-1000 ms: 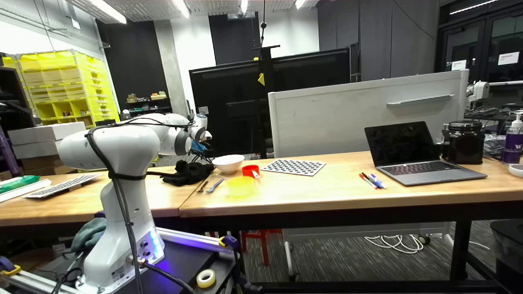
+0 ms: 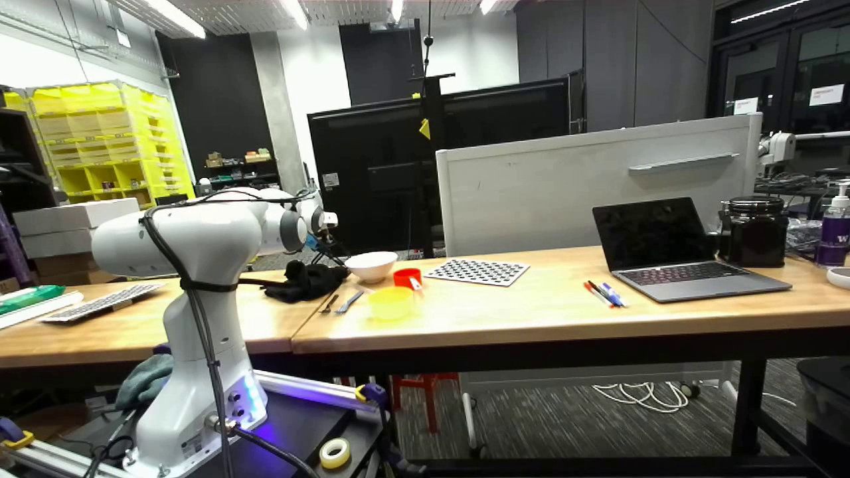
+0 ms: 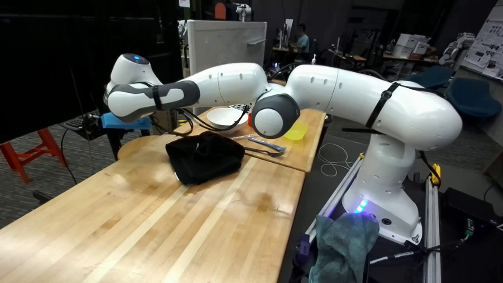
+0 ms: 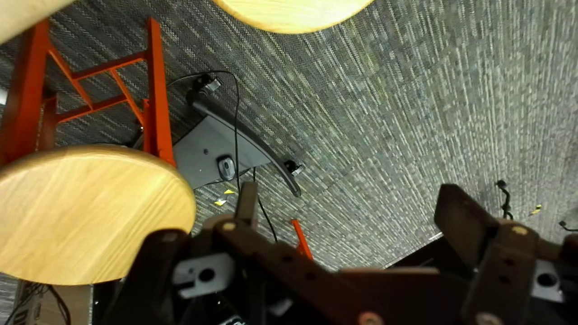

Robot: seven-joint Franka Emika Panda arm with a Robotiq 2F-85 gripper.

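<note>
In the wrist view my gripper stands open, its two dark fingers wide apart with only carpet showing between them. The arm stretches out past the table's far edge in exterior view 2, so the gripper hangs over the floor there, at the left. A crumpled black cloth [image 3: 205, 155] lies on the tabletop. Behind it are a white bowl [image 3: 227, 118], a yellow bowl [image 3: 296, 131] and a red cup [image 2: 407, 278], the last two partly hidden by the arm in that view. A fork [image 3: 264, 151] and a blue-handled utensil [image 3: 267, 143] lie near the cloth.
A checkered board [image 2: 478, 271], several pens [image 2: 605, 294] and an open laptop [image 2: 693, 271] occupy the table's other side. A round wooden stool seat [image 4: 97, 216] and red stool legs [image 4: 157, 92] are below the gripper. The near tabletop [image 3: 155, 231] is bare.
The arm's far end has shifted slightly left and its forearm has turned a little in exterior view 1. Objects on the table have not moved.
</note>
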